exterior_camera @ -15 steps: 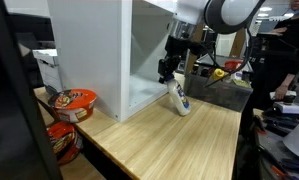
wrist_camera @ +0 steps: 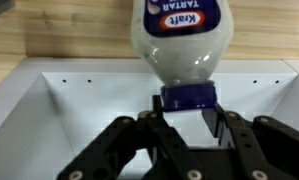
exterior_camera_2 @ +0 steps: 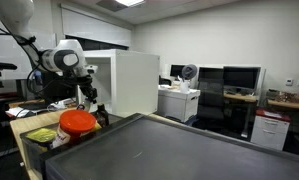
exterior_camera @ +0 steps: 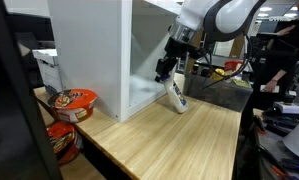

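A white tartar sauce bottle (exterior_camera: 176, 97) with a purple cap is tilted beside the white cabinet, over the wooden table. My gripper (exterior_camera: 168, 76) is shut on its cap end. In the wrist view the purple cap (wrist_camera: 189, 97) sits between the dark fingers, and the label on the bottle (wrist_camera: 181, 40) reads "Tartar" and "Kraft". The bottle's far end is cut off at the top of that view. Whether its base touches the table I cannot tell.
The white cabinet (exterior_camera: 91, 50) stands close behind the arm, its open side by the bottle. Red bowls (exterior_camera: 72, 102) lie in a dark rack left of the table. A grey bin (exterior_camera: 229, 93) is at the right. The front of the wooden table (exterior_camera: 154, 145) is clear.
Gripper and bottle have moved slightly to the left in exterior view 1, and the bottle's tilt has shifted a little. The grip stays on the cap.
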